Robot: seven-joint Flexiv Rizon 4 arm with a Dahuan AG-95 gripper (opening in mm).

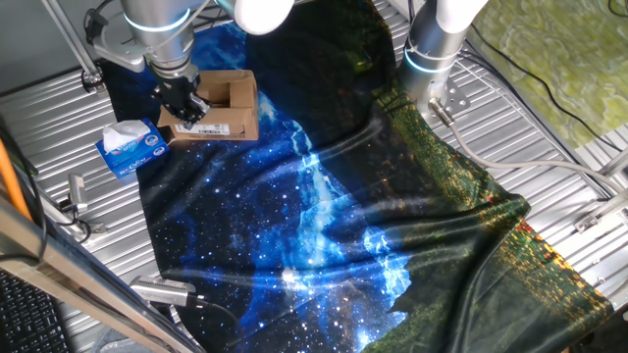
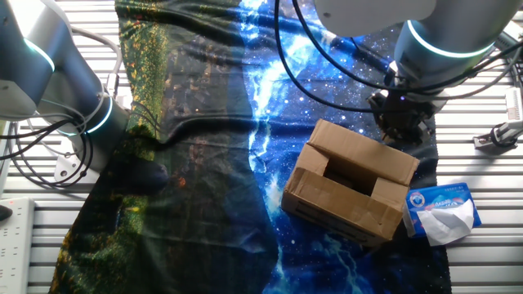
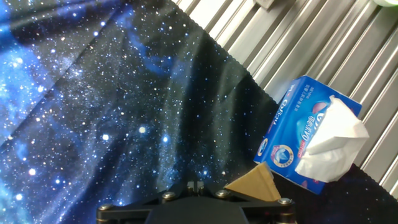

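My gripper enters at the bottom edge of the wrist view, its two fingertips together and nothing visible between them. In exterior view 1 the gripper [image 1: 195,110] is in front of the left part of an open cardboard box [image 1: 243,120]. Exterior view 2 shows the gripper [image 2: 407,135] by the box's flap side, partly dark against the cloth. Beside the cardboard box [image 2: 343,214] stands a blue tissue box [image 2: 422,201] with a white tissue sticking out. Only a brown corner of the cardboard box [image 3: 256,183] appears in the wrist view, next to the tissue box [image 3: 292,134].
A creased cloth [image 1: 285,235] with a starry and forest print covers most of the slatted metal table [image 1: 103,221]. My own arm's base [image 1: 432,74] stands at the far right side. Loose cables [image 2: 298,49] hang near the arm. The cloth's middle is clear.
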